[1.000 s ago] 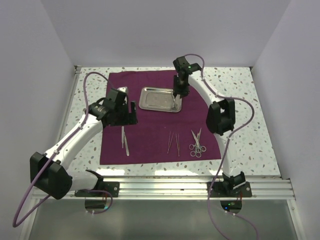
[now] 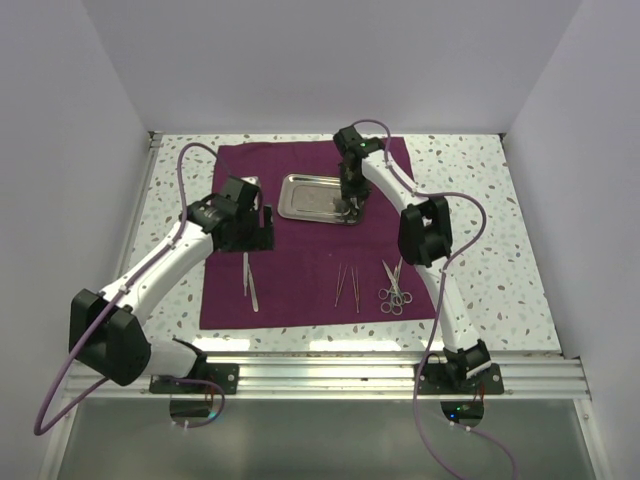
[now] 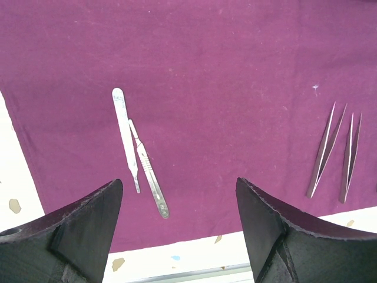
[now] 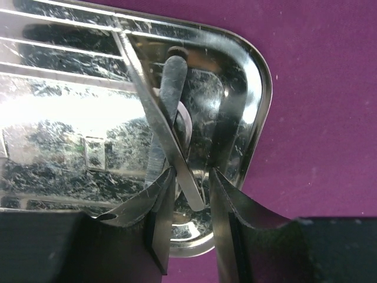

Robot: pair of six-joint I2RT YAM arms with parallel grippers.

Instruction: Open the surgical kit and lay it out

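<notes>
The metal tray (image 2: 300, 197) rests on the purple cloth (image 2: 290, 260). Over its right end stands my right gripper, fingers apart. One end of a flat metal instrument (image 4: 168, 135) lies in the gap between them. Under it is a second metal instrument (image 4: 172, 82), partly hidden. My left gripper hangs open and empty over the cloth's left side. Below it a scalpel handle (image 3: 125, 130) and another slim handle (image 3: 152, 180) lie side by side. Two tweezers (image 3: 324, 153) lie farther right, and scissors (image 2: 395, 292) beyond them.
The tray's raised rim (image 4: 262, 94) curves close around the instruments and right fingers. Bare cloth lies between the tray and the laid-out tools. The speckled table (image 2: 480, 260) is clear on the right.
My right gripper has moved left and down in the top view, from the tray's right edge to over the instruments inside. My left arm has shifted only slightly.
</notes>
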